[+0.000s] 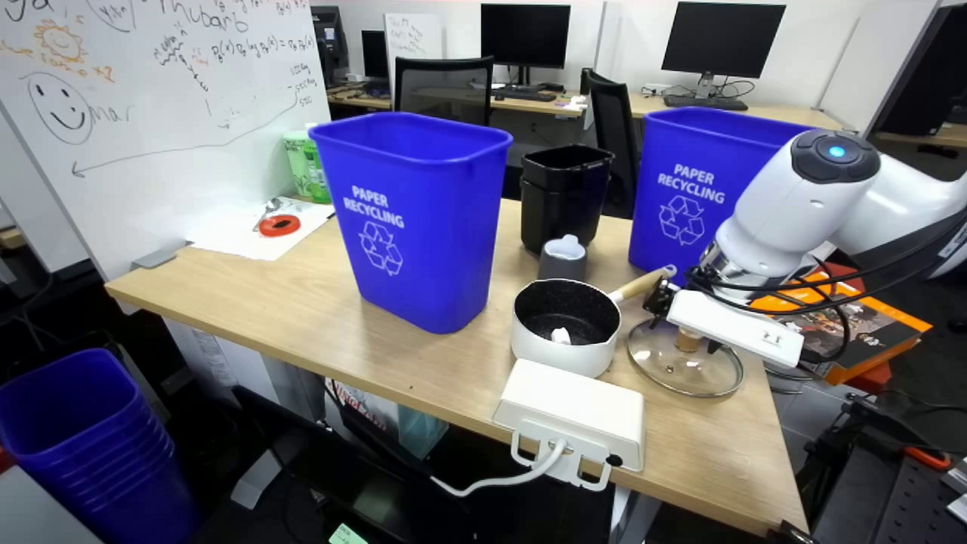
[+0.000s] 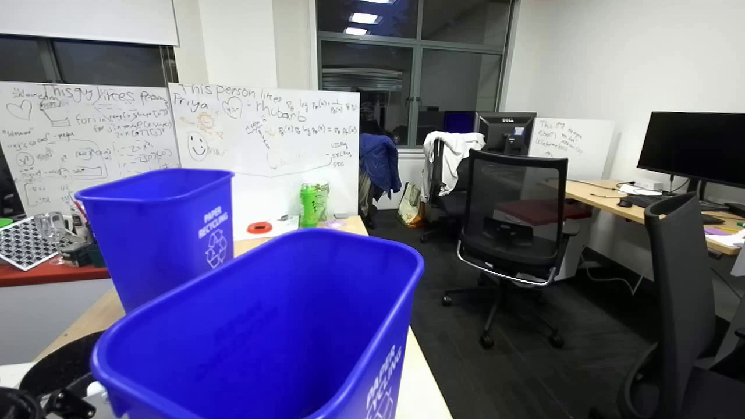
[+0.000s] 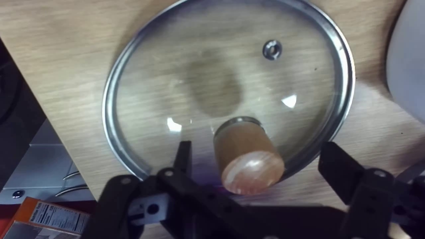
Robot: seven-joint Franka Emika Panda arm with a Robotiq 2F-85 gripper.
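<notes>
A round glass lid [image 3: 167,83] with a metal rim lies on the table, and its wooden knob [image 3: 249,163] stands upright. My gripper is open above the lid, one finger on each side of the knob in the wrist view, with a gap on both sides. From the first exterior view, the lid [image 1: 671,370] sits right of a white saucepan [image 1: 557,357] with a dark inside and a wooden handle [image 1: 645,282]. Something small and white [image 1: 561,336] rests inside the pan. The gripper's fingertips are partly hidden there by the white wrist part.
Blue recycling bins [image 1: 412,236] stand on the table, with a black bin [image 1: 563,195] and a grey cup [image 1: 563,260] between them. A white box [image 1: 571,408] sits at the front edge. Bare tabletop [image 1: 707,453] lies front right.
</notes>
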